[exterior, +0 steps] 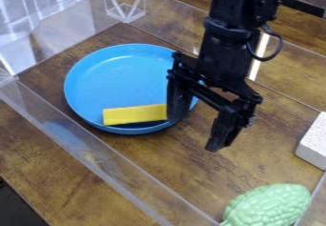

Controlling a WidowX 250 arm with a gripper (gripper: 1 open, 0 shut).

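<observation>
My black gripper (pixel 205 125) stands open over the right rim of a blue plate (pixel 117 74), its two dark fingers spread, one near the yellow block and the other over the wooden table to the right. A yellow block (pixel 132 114) lies in the lower part of the plate, partly hidden at its right end behind the gripper. I see nothing held between the fingers.
A white block (pixel 314 138) lies at the right edge. A green crumpled object (pixel 265 207) is at the bottom right. Clear plastic walls run along the left and top. Bare wooden table (pixel 159 177) shows in front of the plate.
</observation>
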